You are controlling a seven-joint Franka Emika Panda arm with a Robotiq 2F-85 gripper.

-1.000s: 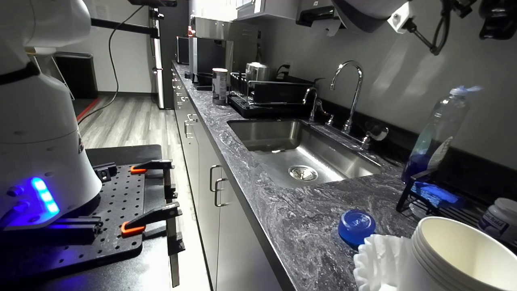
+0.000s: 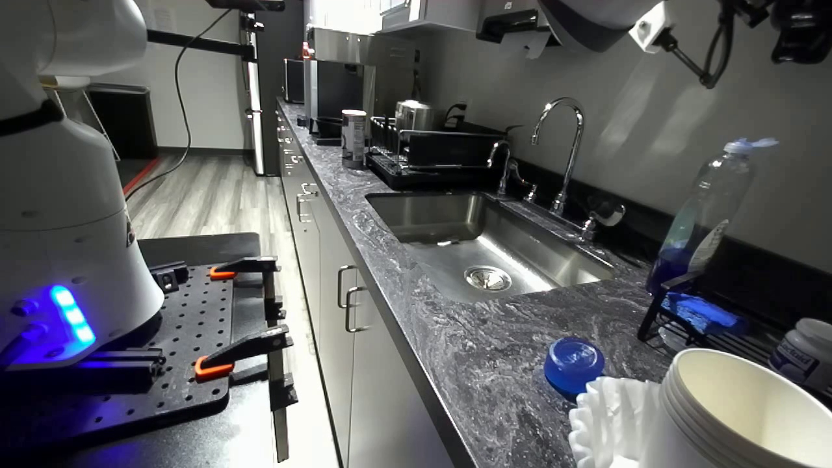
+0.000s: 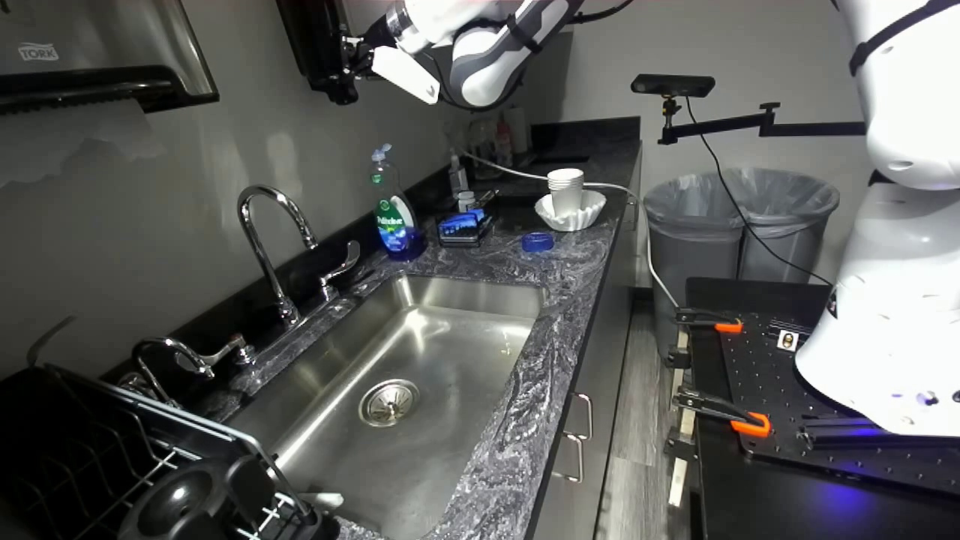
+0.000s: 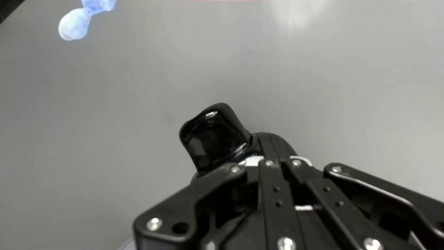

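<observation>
High over the counter, near the wall, my gripper (image 3: 358,59) is at the end of the raised arm. In the wrist view the gripper is shut, its fingers side by side with nothing clearly held between them. A glossy black piece (image 4: 214,139) shows just past the fingertips against the grey wall; whether they touch it I cannot tell. A large dark fixture (image 3: 310,45) is beside the gripper in the second exterior view.
Below are the steel sink (image 3: 468,360), a dish-soap bottle (image 3: 396,216), a sponge holder (image 3: 463,226), a blue lid (image 3: 538,241) and stacked cups (image 3: 565,189) by a white fluted filter stack (image 3: 580,214). A dish rack (image 2: 444,148) stands beyond the sink.
In exterior view 1 the arm's end section and its cable have shifted slightly to the right. Objects on the counter are unmoved.
</observation>
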